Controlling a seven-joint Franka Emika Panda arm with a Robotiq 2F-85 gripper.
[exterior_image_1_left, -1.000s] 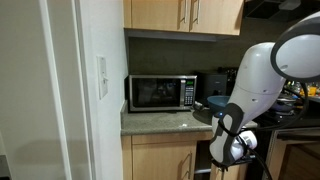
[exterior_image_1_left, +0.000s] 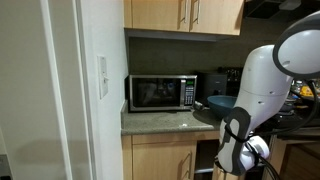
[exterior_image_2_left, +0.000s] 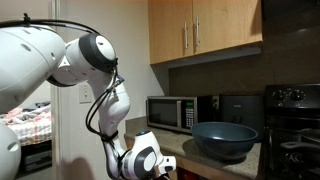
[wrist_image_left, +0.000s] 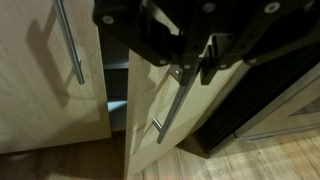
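In the wrist view my gripper is shut on the upper part of a metal bar handle (wrist_image_left: 174, 112), which runs down the front of a light wooden cabinet door (wrist_image_left: 145, 150). That door stands ajar, with a gap and pale shelf edges (wrist_image_left: 117, 88) showing at its left. Seen from exterior view 1, the hand is low by the counter front, right of a dark opening (exterior_image_1_left: 206, 155); its fingertips are hard to make out there. The arm's own body hides most of the door in exterior view 2.
Left of the gap is another closed cabinet door (wrist_image_left: 40, 90) with its own handle. A stove (wrist_image_left: 285, 105) stands to the right. On the counter (exterior_image_1_left: 165, 122) are a microwave (exterior_image_1_left: 162, 93) and a big dark blue bowl (exterior_image_2_left: 223, 138). Wooden floor (wrist_image_left: 75, 160) lies clear below.
In exterior view 1 the hand and forearm have shifted right and slightly lower over the last second.
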